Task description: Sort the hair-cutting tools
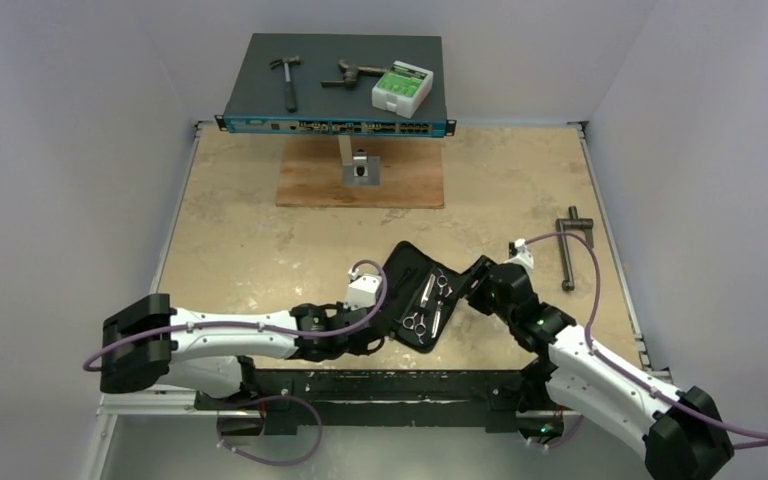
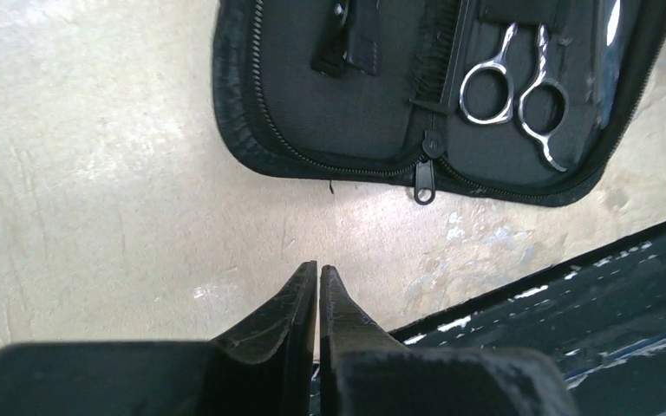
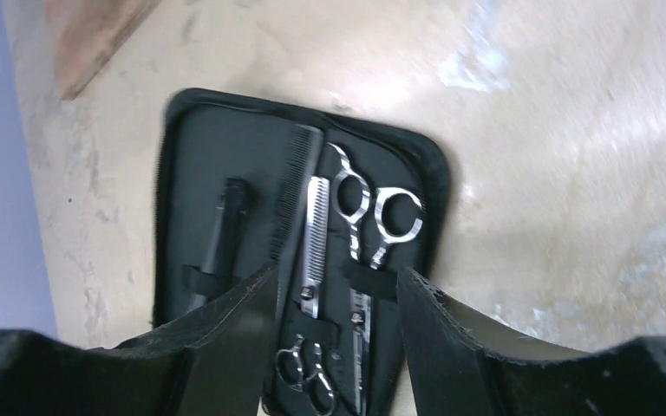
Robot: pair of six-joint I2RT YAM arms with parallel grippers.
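The black zip case lies open on the table between the two arms. Inside it, in the right wrist view, are a comb, a black-handled tool and two pairs of scissors, one with a toothed blade, partly under black straps. My left gripper is shut with nothing between its fingertips, over bare table by the case's zip-pull edge. Above the case, my right gripper stands open, the tools visible below its parted fingers.
A grey rack unit at the back carries a hammer, another tool and a white-green box. A metal tool lies at the right edge. Table space behind the case is clear.
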